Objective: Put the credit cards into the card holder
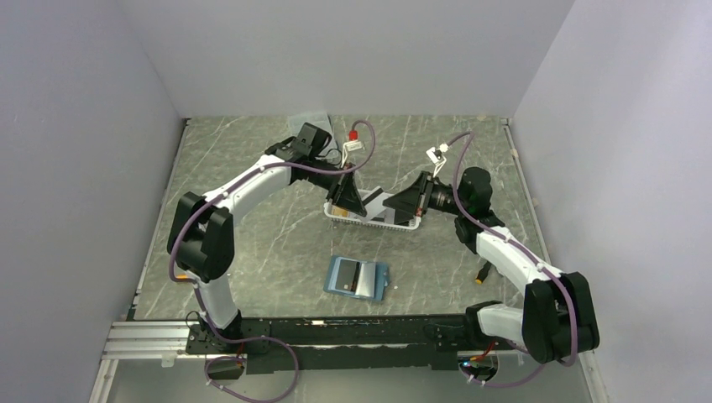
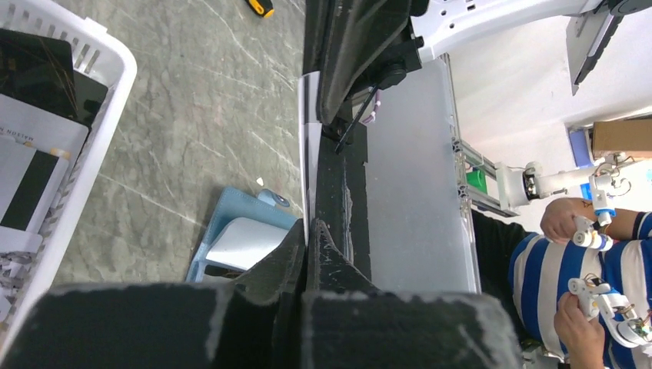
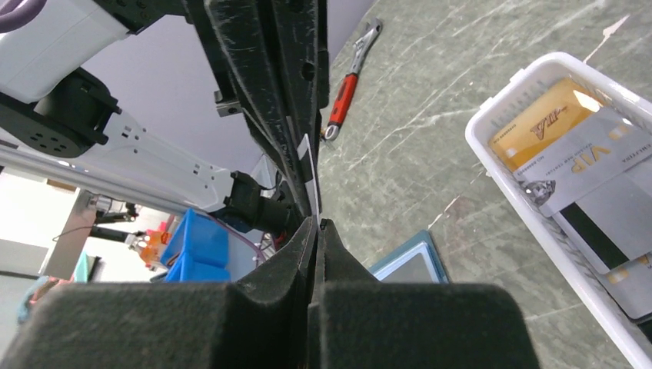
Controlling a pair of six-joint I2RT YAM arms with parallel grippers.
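A thin whitish card with a dark stripe (image 1: 376, 204) spans the gap between my two grippers, above the basket. My right gripper is shut on one end of it; the card shows nearly edge-on in the right wrist view. At the other end, the card's edge runs down to the tips of my left gripper, which is also shut; whether they pinch it I cannot tell. Nearer the front edge lies the blue card holder (image 1: 380, 284), open, with a dark panel and a pale panel. The left wrist view shows only part of the holder.
Below the hands stands a white basket (image 3: 500, 165) containing several cards, among them a gold card (image 3: 542, 123) and a silver VIP card (image 3: 596, 154). An adjustable wrench (image 3: 346, 92) lies on the table. Bare tabletop surrounds the holder.
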